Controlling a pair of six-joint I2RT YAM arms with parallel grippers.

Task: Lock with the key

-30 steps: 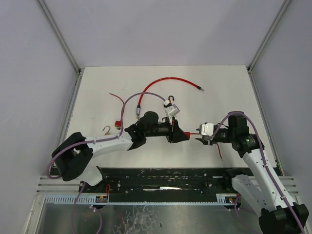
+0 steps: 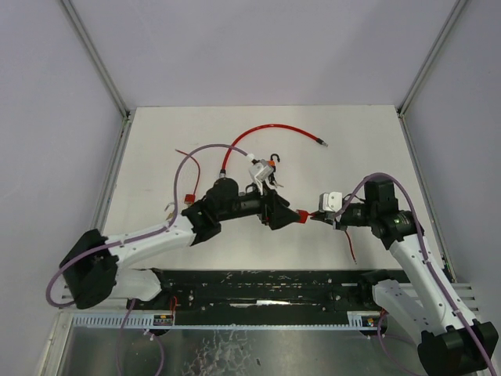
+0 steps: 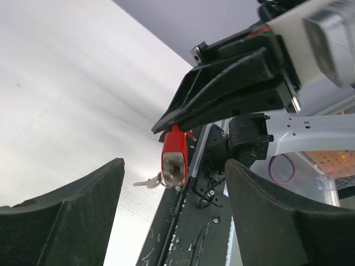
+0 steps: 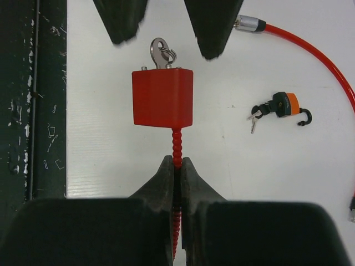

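Note:
A red padlock (image 4: 162,97) with a silver key (image 4: 159,50) in it hangs on a red braided cord, which my right gripper is shut on, on the right side of the top view (image 2: 321,216). My left gripper (image 2: 282,218) is part open around the padlock's key side, its fingertips apart from the padlock in the right wrist view. In the left wrist view the padlock (image 3: 173,152) sits between and beyond the left fingers, key toward the camera.
A black-and-orange lock with keys (image 4: 285,105) lies on the white board behind the grippers. A red hose (image 2: 274,125) curves across the back; another small red lock (image 2: 189,199) lies at left. The board's near edge borders a dark strip.
My left gripper's fingers have spread and the arm has shifted slightly toward the near left. The right gripper with the cord has moved little.

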